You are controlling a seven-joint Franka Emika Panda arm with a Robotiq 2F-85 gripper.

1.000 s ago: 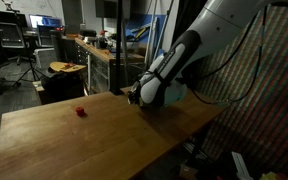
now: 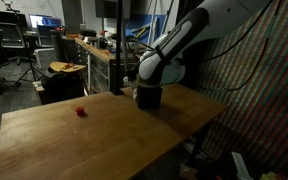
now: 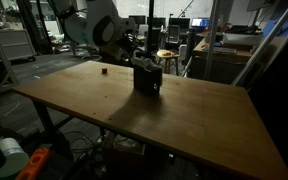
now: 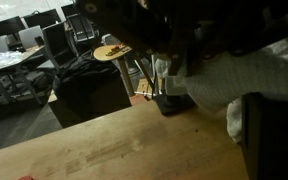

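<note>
A black box (image 3: 147, 80) stands on the wooden table, with something pale at its top opening. Over that opening is my gripper (image 3: 141, 60), low and close to the rim. In exterior view 1 the same box (image 2: 147, 97) shows under the arm's white wrist. A whitish cloth (image 4: 222, 82) bulges close beneath the dark gripper in the wrist view; my gripper appears shut on it. The fingertips are lost in shadow, so the exact hold is hidden. On the table's far part sits a small red object (image 2: 80, 111), well apart from the box.
The wooden table (image 3: 194, 115) is bare around the box. A dark upright post (image 2: 117, 50) rises at its back edge. Beyond stand a round stool (image 4: 112, 52) and office chairs (image 2: 12, 38). A ribbed curtain (image 2: 254, 70) hangs at the right.
The black box now shows more clearly beneath it. The red object has stayed in place.
</note>
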